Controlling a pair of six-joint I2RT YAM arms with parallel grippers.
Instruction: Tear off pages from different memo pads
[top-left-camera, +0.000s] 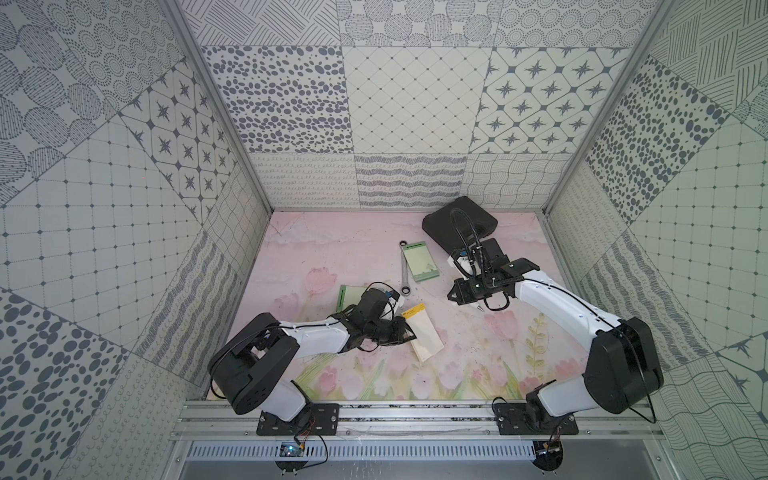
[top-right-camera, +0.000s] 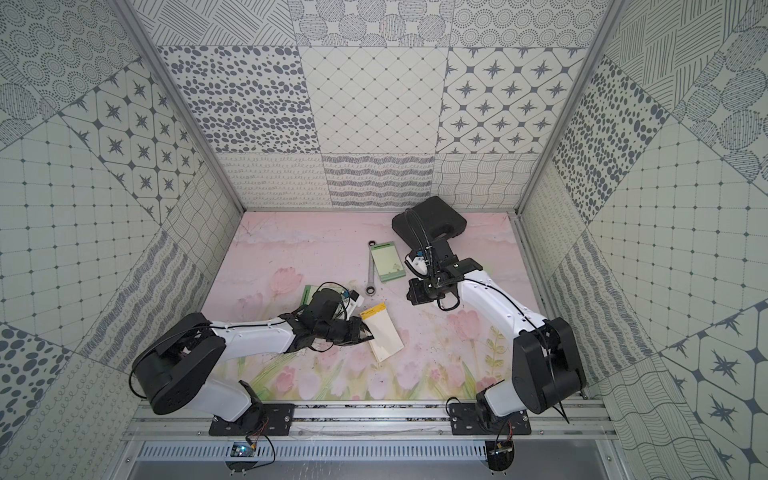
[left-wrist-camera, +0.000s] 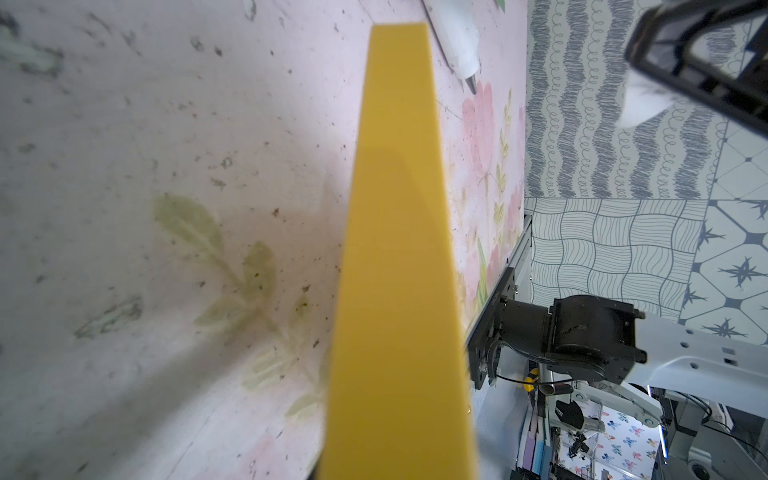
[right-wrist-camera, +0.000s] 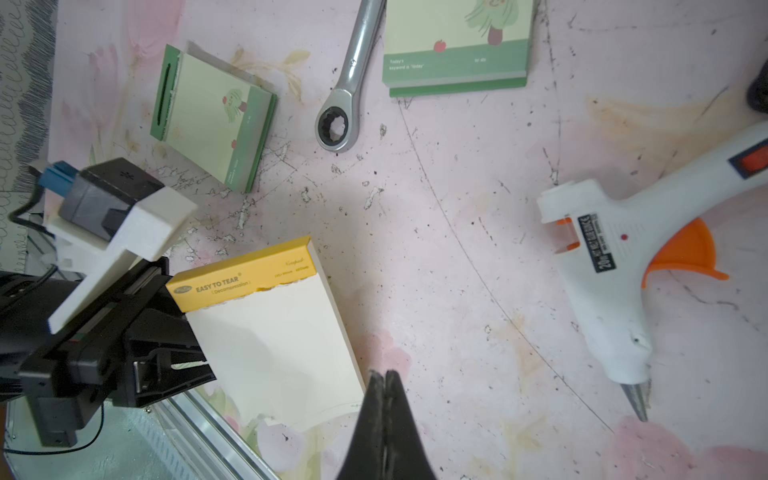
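A white memo pad with a yellow binding (right-wrist-camera: 244, 274) is tilted toward the front of the table. My left gripper (top-left-camera: 408, 330) is shut on its left edge. A ragged paper edge runs just below the yellow strip, and the top sheet's lower edge is wavy. The yellow binding (left-wrist-camera: 400, 240) fills the middle of the left wrist view and hides the left fingertips. My right gripper is shut, with nothing showing between its fingers, up and right of the pad. One green memo pad (top-left-camera: 421, 261) lies farther back; another green memo pad (right-wrist-camera: 212, 116) is beside the left arm.
A wrench (right-wrist-camera: 344, 104) lies between the green pads. A white glue gun (right-wrist-camera: 616, 272) with an orange trigger is under the right arm. Behind stands a black case (top-left-camera: 456, 222). The front right of the table is clear.
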